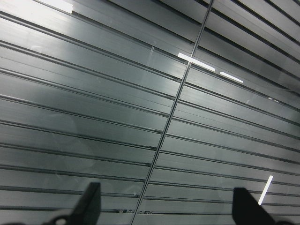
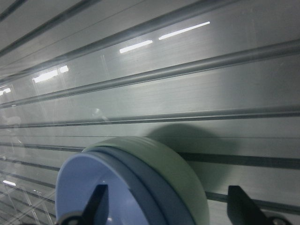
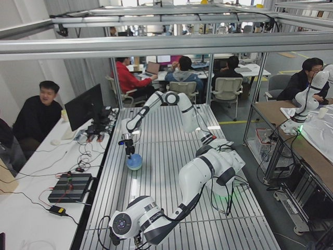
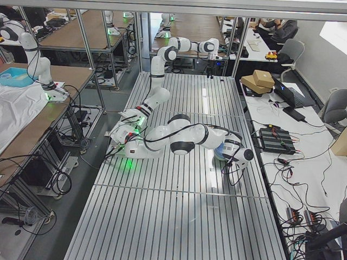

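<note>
A stack of bowls (image 3: 134, 162), blue inside a pale green outer one, stands on the slatted metal platform in the camera left view. In the right wrist view one finger (image 2: 99, 206) of my right gripper is inside the blue bowl (image 2: 79, 178) and the other is outside the green bowl (image 2: 197, 192), with space beside it; the gripper is open. My left gripper is open over bare slats in the left wrist view, nothing between its fingers.
A white side table (image 4: 303, 179) with a monitor, boxes and cables runs along the platform. The metal frame surrounds the workspace. Much of the slatted surface is bare.
</note>
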